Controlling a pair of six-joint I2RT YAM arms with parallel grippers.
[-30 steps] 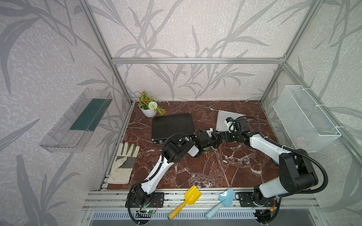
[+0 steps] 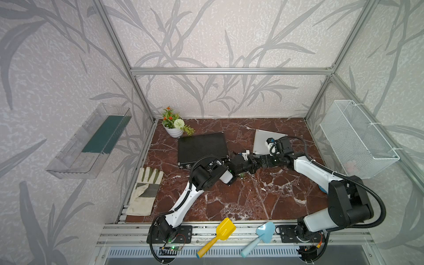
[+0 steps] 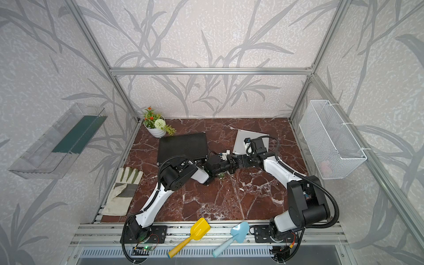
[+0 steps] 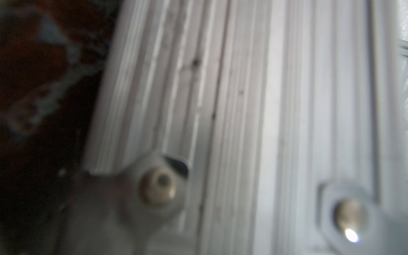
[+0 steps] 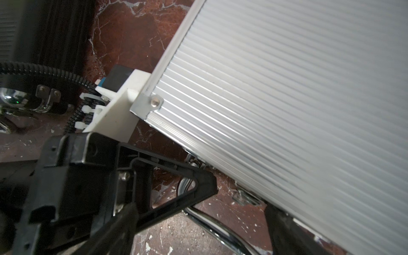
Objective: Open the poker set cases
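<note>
The silver case [image 5: 297,106] lies at the back right, ridged lid up, latches along its front edge. A closed black case [image 2: 202,146] lies to its left. My left gripper [image 2: 254,164] is low at the silver case's front-left corner; its wrist view shows only blurred aluminium close up, and it looks shut, with nothing seen held. My right gripper [image 3: 242,159] is at the silver case's front edge, beside the left one; in its wrist view the dark fingers stand apart below the latches, part open, with the case edge just beyond them.
A flower pot [image 2: 174,130] stands at the back left and a glove [image 2: 143,194] at the front left. Mesh baskets [image 2: 353,141] hang on both walls. A yellow scoop [image 2: 224,229] and a blue scoop [image 2: 264,231] lie on the front rail. The front middle of the table is clear.
My right gripper has shifted very slightly to the right along the silver case's edge. The left arm and both cases look unchanged.
</note>
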